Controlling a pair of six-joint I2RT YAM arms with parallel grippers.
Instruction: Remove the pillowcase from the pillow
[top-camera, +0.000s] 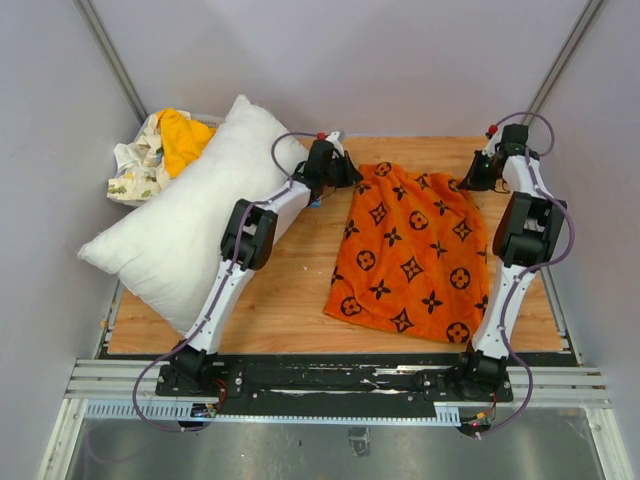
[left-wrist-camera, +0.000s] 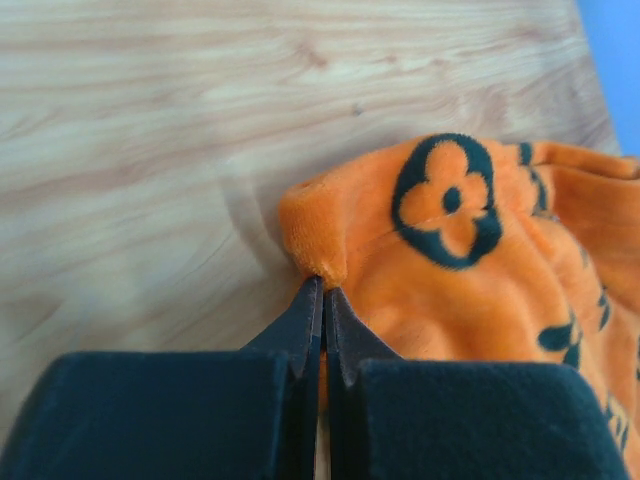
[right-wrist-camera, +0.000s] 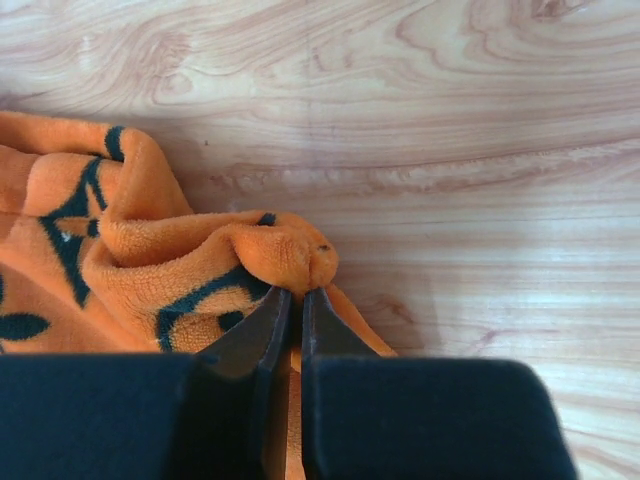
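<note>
The orange pillowcase (top-camera: 411, 250) with dark flower prints lies spread on the right half of the table, apart from the white pillow (top-camera: 190, 225), which is bare on the left. At the pillowcase's far left corner, my left gripper is shut on a pinch of cloth, and a fold bulges past the fingertips. My right gripper is shut on the far right corner, with bunched orange cloth rising around its tips. Both grippers sit low over the wooden table.
At the back left, a basket holds yellow cloth (top-camera: 182, 142) and pale patterned cloth (top-camera: 137, 170). Bare wooden table (top-camera: 300, 300) shows between pillow and pillowcase. Walls close in at the back and sides.
</note>
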